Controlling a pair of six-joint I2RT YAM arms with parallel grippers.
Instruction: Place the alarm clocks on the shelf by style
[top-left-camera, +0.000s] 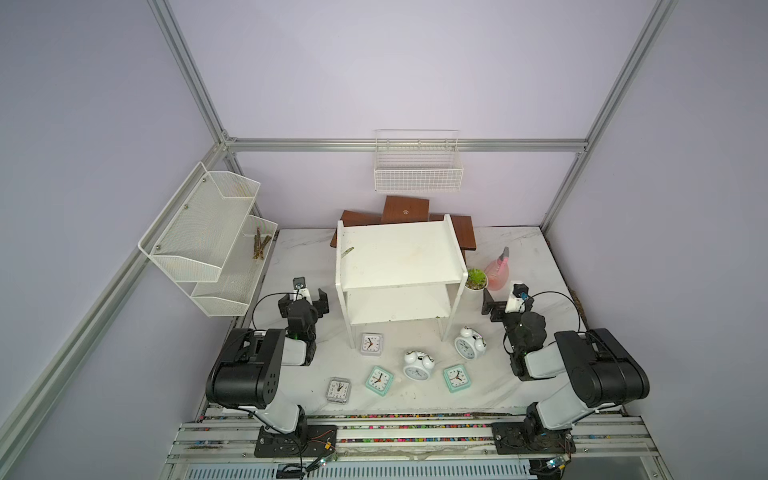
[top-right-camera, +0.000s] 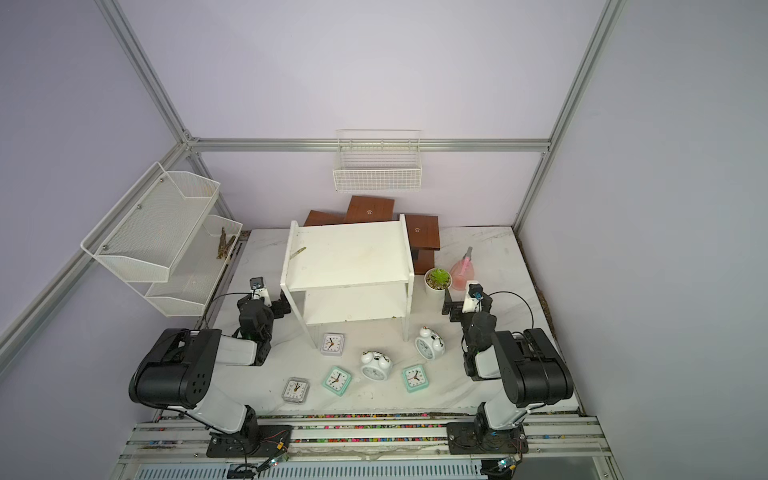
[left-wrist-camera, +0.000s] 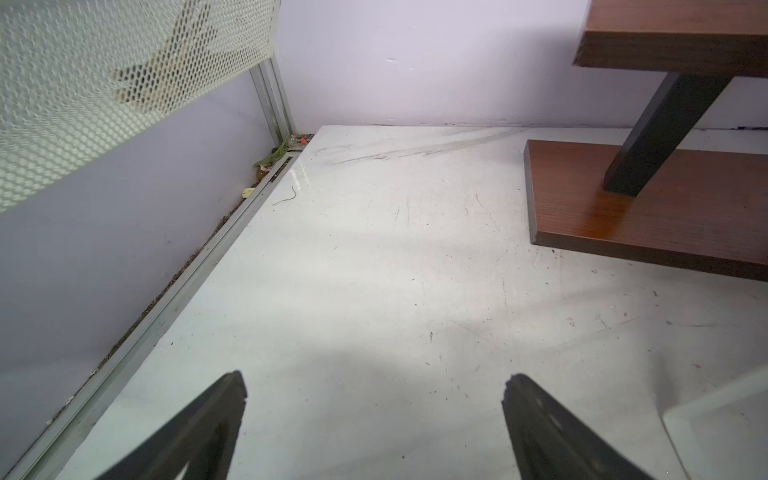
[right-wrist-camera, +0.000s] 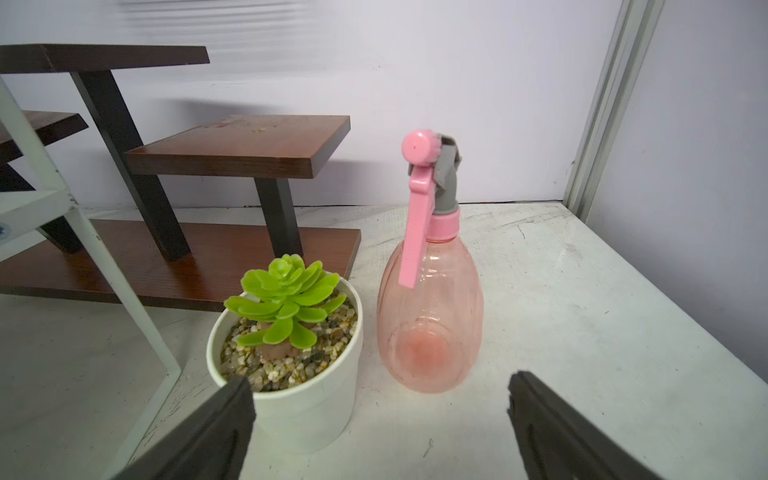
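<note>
Two round white twin-bell clocks, the nearer (top-left-camera: 417, 365) and the farther (top-left-camera: 469, 344), are on the table before the white two-tier shelf (top-left-camera: 396, 253). Around them are square clocks: a pale lilac one (top-left-camera: 371, 344) by the shelf's front, a grey one (top-left-camera: 338, 390) at front left, a mint one (top-left-camera: 379, 380) left of the nearer bell clock and another mint one (top-left-camera: 457, 377) to its right. Both shelf tiers look free of clocks. My left gripper is open and empty, left of the shelf. On its right, my right gripper also stands open with nothing held.
A potted succulent (right-wrist-camera: 308, 416) and a pink spray bottle (right-wrist-camera: 429, 320) stand ahead of the right gripper. Behind the shelf is a brown wooden stand (top-right-camera: 369, 209). White mesh racks (top-left-camera: 200, 232) hang at the left. Bare table lies ahead of the left gripper.
</note>
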